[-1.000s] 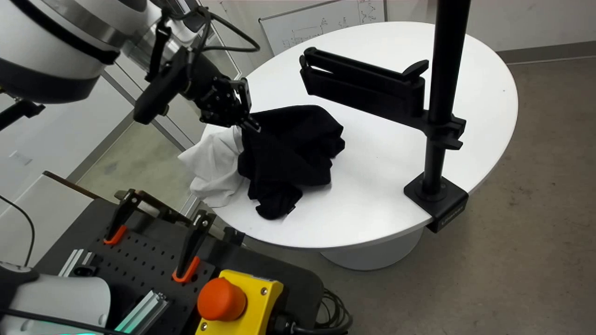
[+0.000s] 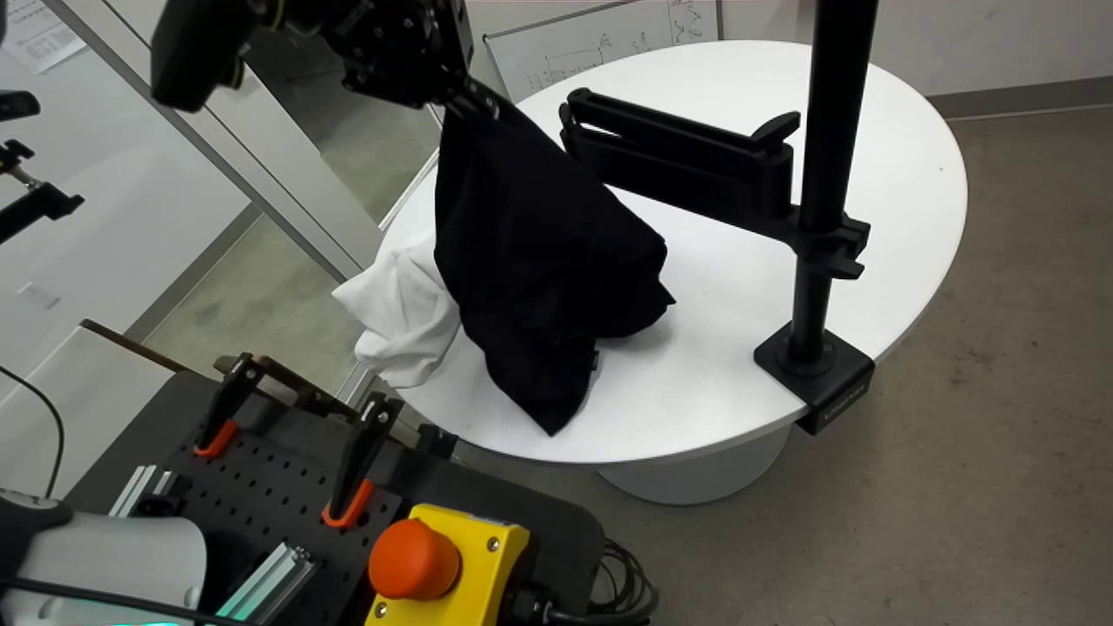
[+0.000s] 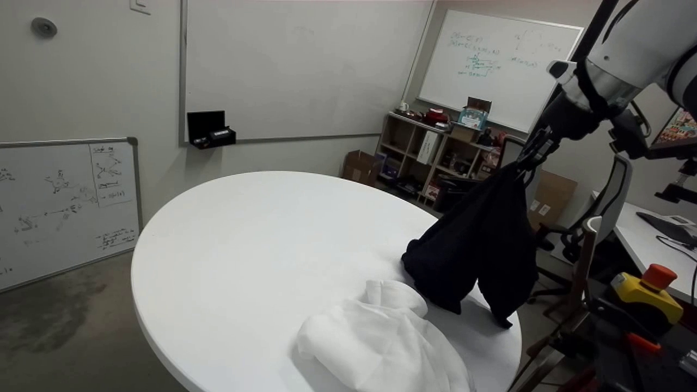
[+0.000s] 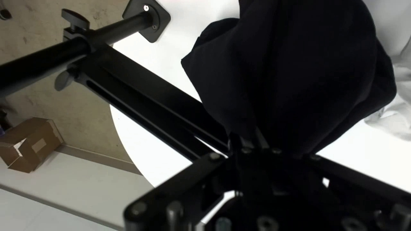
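Observation:
A black cloth (image 2: 543, 250) hangs from my gripper (image 2: 475, 104), stretched upward above the near left part of the white round table. My gripper is shut on its top end. In exterior view 2 the cloth (image 3: 480, 242) drapes down from the gripper (image 3: 526, 171) in two dark lobes close to the table's edge. The wrist view shows the cloth (image 4: 300, 73) spreading out beyond the fingers; the fingertips are dark and partly lost against it. A crumpled white cloth (image 3: 385, 340) lies on the table beside the black one.
A black pole (image 2: 819, 209) with a folded side arm (image 2: 678, 156) is mounted at the table's edge, close to the raised cloth. A yellow box with a red button (image 2: 443, 563) sits on the dark bench. The table's far part is clear.
My gripper has risen, lifting the black cloth from a low heap into a tall hanging drape. The white cloth looks the same.

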